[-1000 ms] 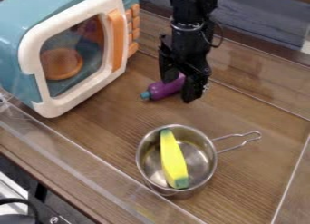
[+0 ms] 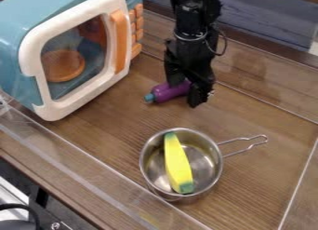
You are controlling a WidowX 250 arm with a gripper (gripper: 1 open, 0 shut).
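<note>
My black gripper (image 2: 189, 83) is lowered over a purple toy eggplant (image 2: 165, 92) lying on the wooden counter beside the toy microwave. The gripper's fingers are around the eggplant's upper end; they look open, though partly hidden. A steel pot (image 2: 159, 178) with a long wire handle holds a yellow toy with green tips (image 2: 178, 162) in the lower middle.
The blue and white toy microwave (image 2: 47, 94) takes up the upper left. The counter (image 2: 261, 103) is clear on the right. A back wall rises at the top right, and the counter's front edge runs along the lower left.
The gripper has shifted only very slightly around the eggplant; everything else stays where it was.
</note>
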